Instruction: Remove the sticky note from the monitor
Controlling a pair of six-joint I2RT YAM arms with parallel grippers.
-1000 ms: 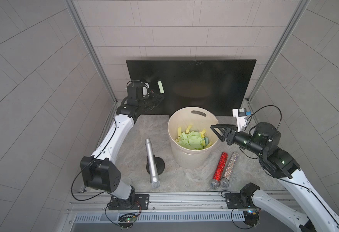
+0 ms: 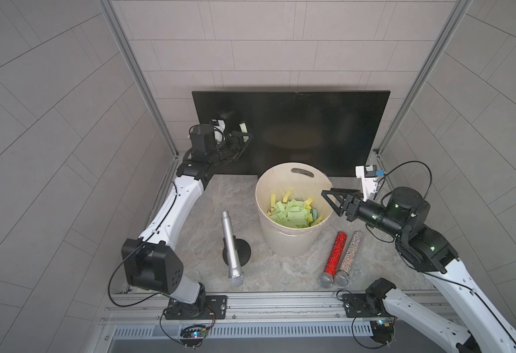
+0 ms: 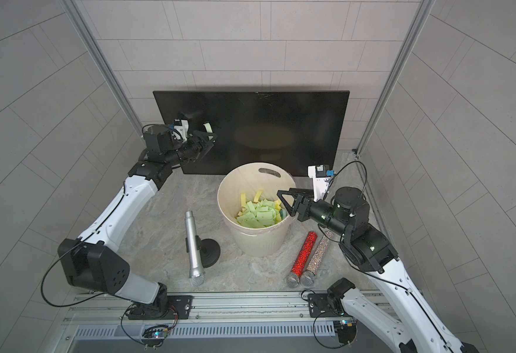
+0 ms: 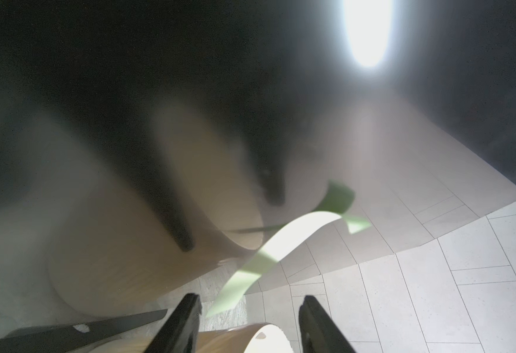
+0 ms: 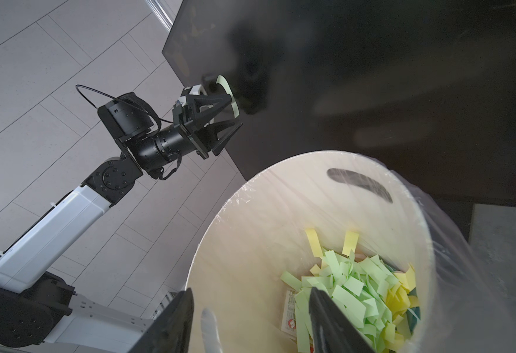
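Observation:
A pale green sticky note (image 4: pixel 281 241) curls off the dark monitor (image 2: pixel 305 129), with its reflection showing in the screen. In the left wrist view one end hangs down by the tip of the left-hand finger. My left gripper is open at the left of the screen, its fingers apart, and no grip on the note shows. From above, the note (image 2: pixel 244 128) appears just beyond the left fingertips, its lower part partly hidden by them. My right gripper stands with its fingers apart and empty, over the right rim of the bin.
The cream bin (image 2: pixel 293 238), lined with clear plastic, holds many green and yellow paper scraps. A silver microphone (image 2: pixel 231 247) on a round black stand, plus a red microphone (image 2: pixel 335 253) and a glittery microphone (image 2: pixel 349 256), lie in front. Bare table shows left of the bin.
My left gripper has shifted slightly and now overlaps the note's lower part, which was fully clear of it a second ago. The right arm has barely moved.

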